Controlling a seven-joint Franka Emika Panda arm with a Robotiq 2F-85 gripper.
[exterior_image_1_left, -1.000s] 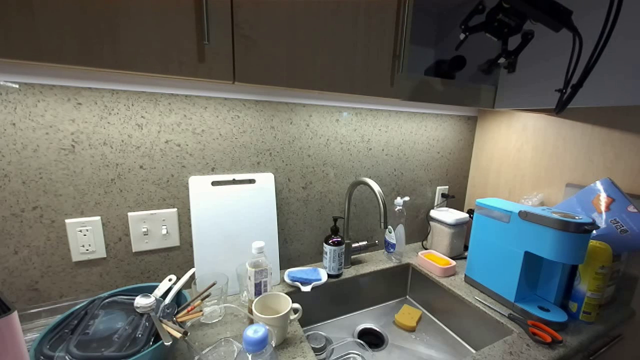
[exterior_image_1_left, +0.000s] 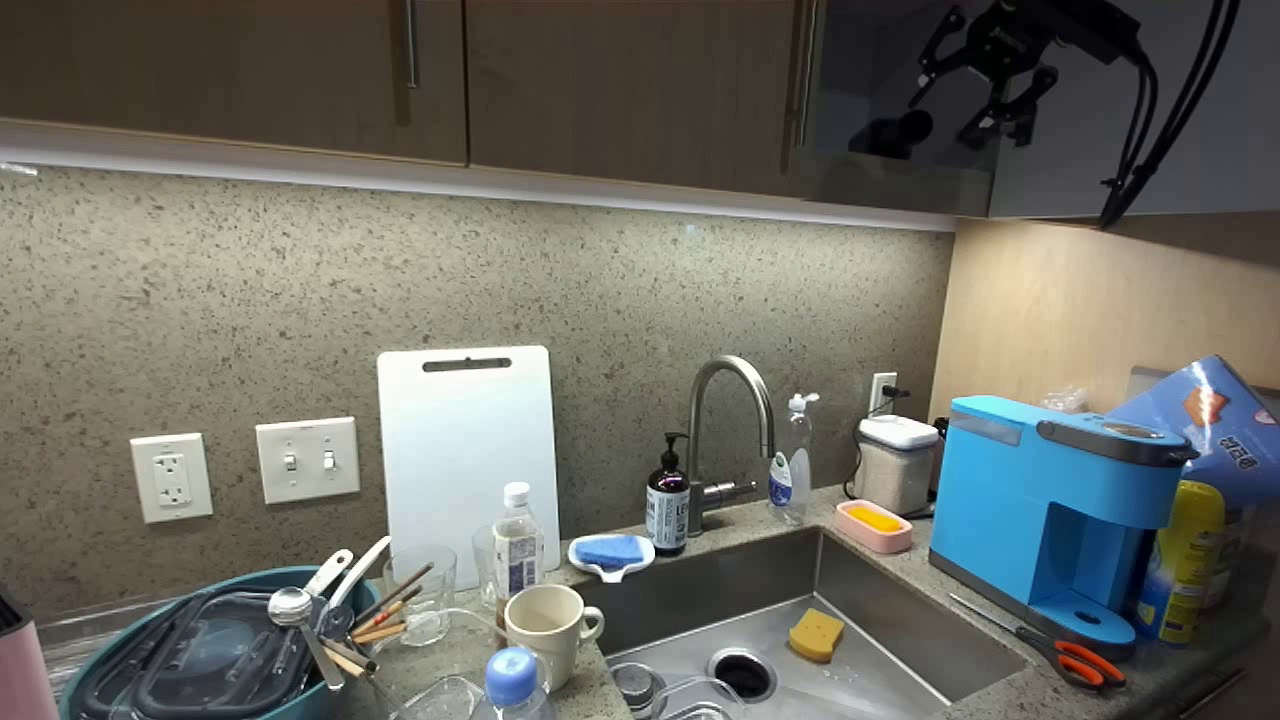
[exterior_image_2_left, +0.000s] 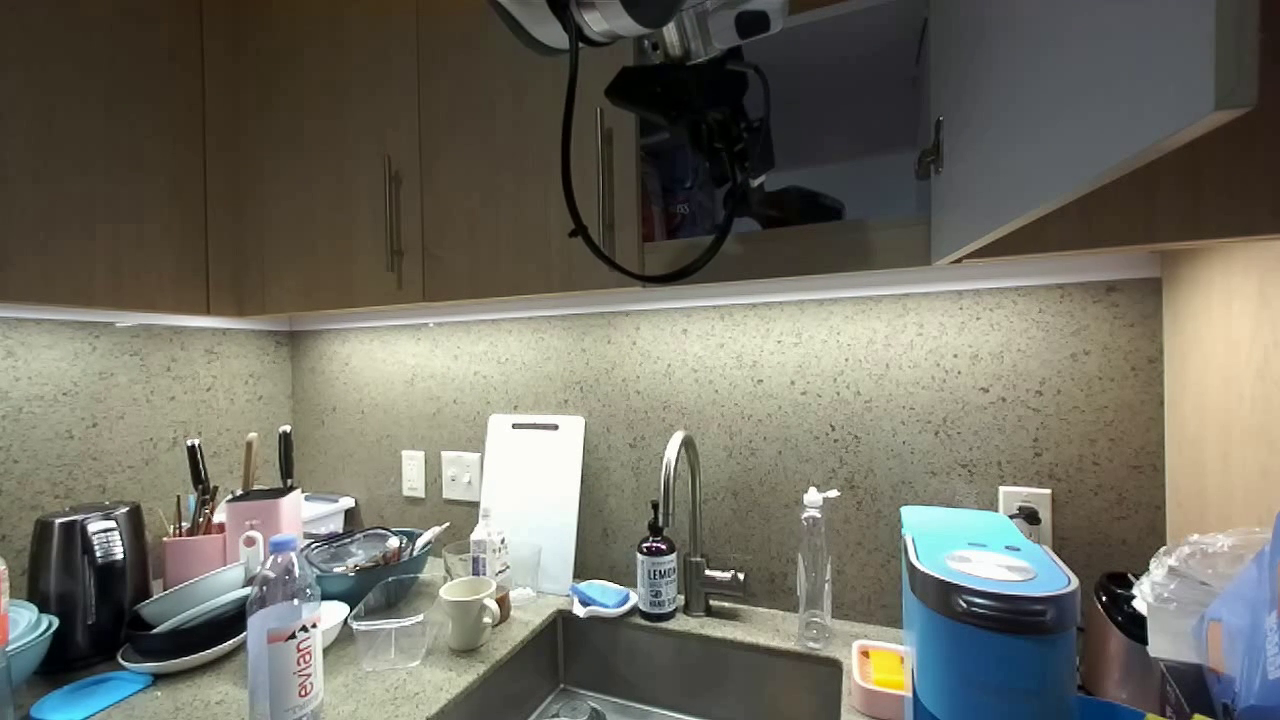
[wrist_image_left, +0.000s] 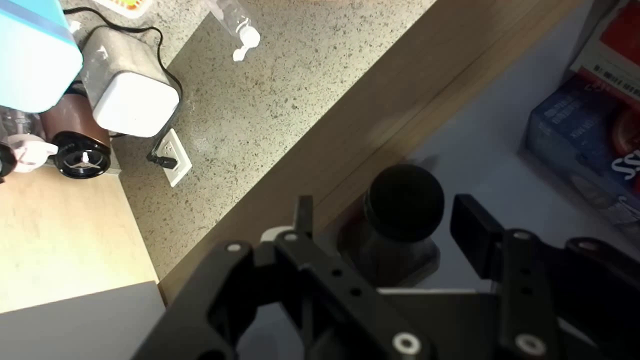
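Observation:
Inside the open upper cabinet is a jar with a round black cap (wrist_image_left: 405, 201) and a see-through dark body, partly hidden by my gripper in the wrist view. It appears as a dark shape (exterior_image_1_left: 894, 133) at the cabinet's lower edge in exterior view 1. My gripper is part open, one finger on each side of the cap in that close view, with gaps visible. From outside, the gripper (exterior_image_1_left: 951, 114) hangs in front of the cabinet, its fingers spread and apart from the jar. In exterior view 2 its fingertips are hard to make out.
The open cabinet door (exterior_image_2_left: 1086, 108) stands to the right of the arm. Boxes (wrist_image_left: 591, 135) share the shelf with the jar. Below are a blue coffee machine (exterior_image_1_left: 1056, 516), a clear soap bottle (exterior_image_1_left: 789, 462) and the sink (exterior_image_1_left: 888, 636).
The gripper's fingers have drawn somewhat closer together, and the arm's cable has shifted slightly. The jar and the counter items look unmoved.

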